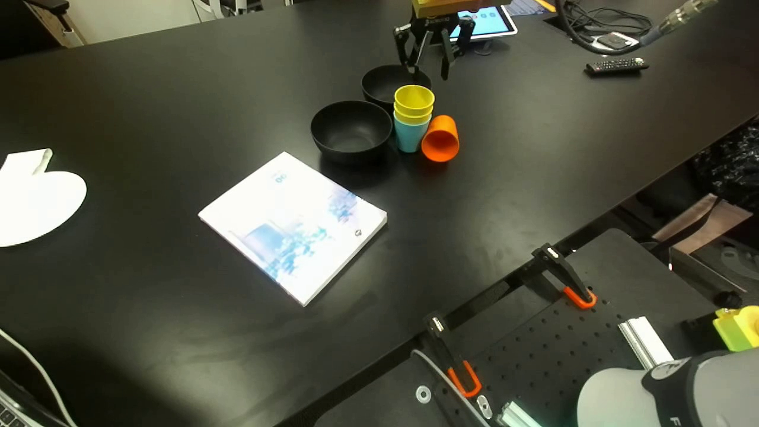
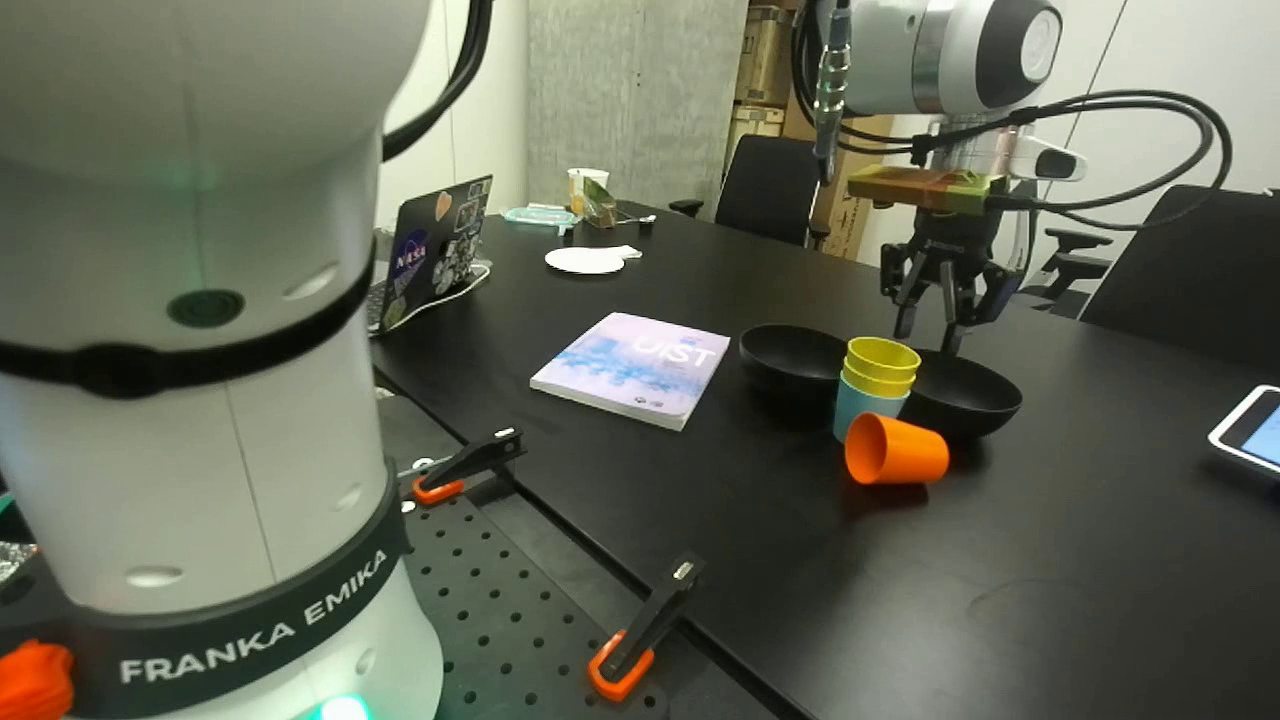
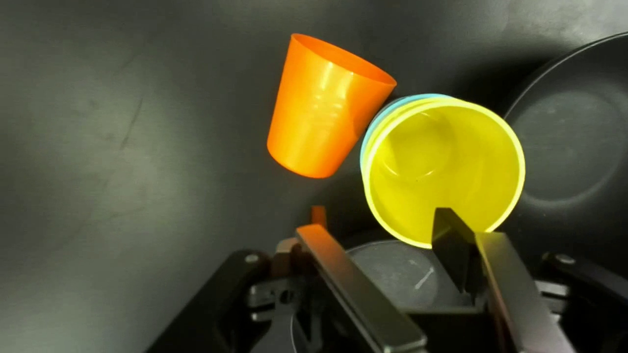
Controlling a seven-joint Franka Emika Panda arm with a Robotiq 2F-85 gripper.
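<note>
Two yellow cups (image 1: 414,99) are nested in a light blue cup (image 1: 410,135), making one upright stack on the black table. In the wrist view the top yellow cup (image 3: 450,164) shows its empty inside. An orange cup (image 2: 897,451) lies on its side next to the stack. My gripper is above the far black bowl, part open, its fingers apart with nothing between them. In the second exterior view the gripper (image 2: 925,334) hangs over the far black bowl, clear of the yellow rim.
Two black bowls, a near one (image 1: 352,131) and a far one (image 2: 963,396), stand beside the stack. A white-covered book (image 1: 295,224) lies in front. A tablet (image 1: 487,22) and a remote (image 1: 617,65) are farther back; much of the table is bare.
</note>
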